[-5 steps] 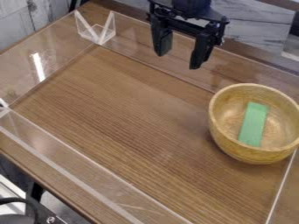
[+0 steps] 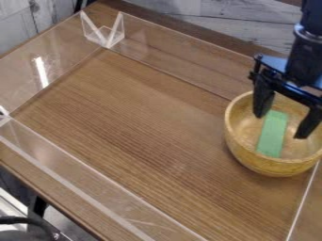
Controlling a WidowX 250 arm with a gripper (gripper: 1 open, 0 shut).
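My gripper [image 2: 281, 94] is at the upper right, dark, open, hanging over a yellow bowl [image 2: 239, 132] with its fingers at the bowl's rim and over its inside. A pale green rectangular block [image 2: 272, 136] lies in the bowl, just below the gripper.
A small clear V-shaped holder [image 2: 104, 31] stands at the back left. The wooden table [image 2: 120, 113] is clear across the middle and left, with raised edges along the left side.
The gripper has moved right and down from the upper middle of the view to over the yellow bowl. The bowl and green block look unmoved.
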